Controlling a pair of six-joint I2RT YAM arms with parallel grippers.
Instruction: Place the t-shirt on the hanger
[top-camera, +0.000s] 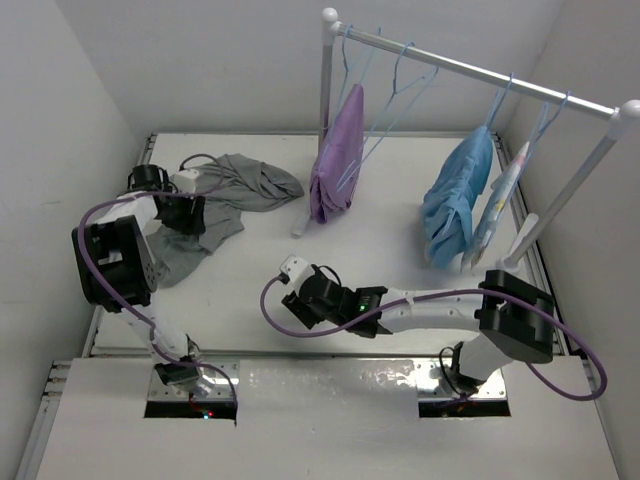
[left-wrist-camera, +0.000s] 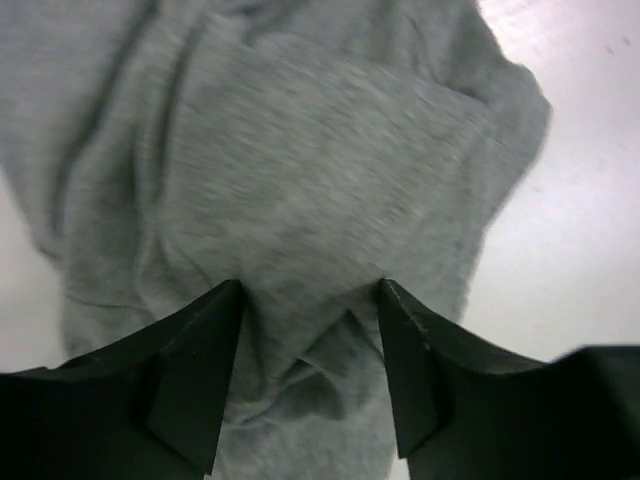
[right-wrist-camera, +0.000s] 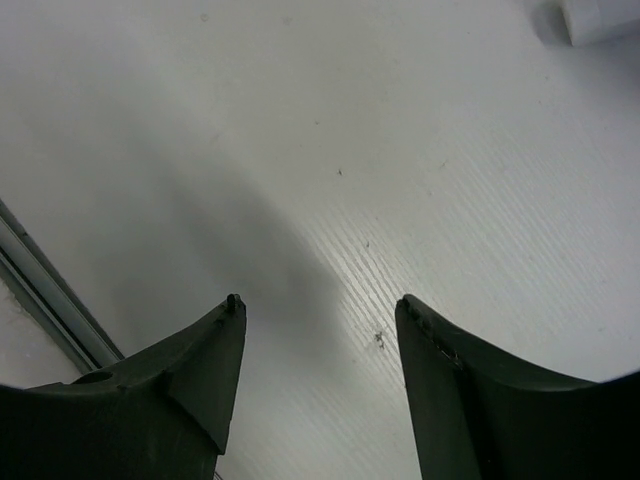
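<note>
A crumpled grey t-shirt (top-camera: 250, 185) lies spread over the back left of the table. Above it hovers my left gripper (top-camera: 195, 215); in the left wrist view the grey cloth (left-wrist-camera: 310, 180) fills most of the picture, and the fingers (left-wrist-camera: 195, 375) stand apart over a raised fold. Whether they touch it cannot be told. My right gripper (top-camera: 303, 312) is low over the front middle of the table, its fingers (right-wrist-camera: 205, 380) apart with only bare surface in sight between them. An empty blue hanger (top-camera: 397, 75) hangs from the rail near the purple garment.
The white rack's rail (top-camera: 470, 68) crosses the back right. From it hang a purple garment (top-camera: 338, 160), a blue shirt (top-camera: 457, 200) and a patterned light garment (top-camera: 497, 210). Bare table lies between the t-shirt and the right arm.
</note>
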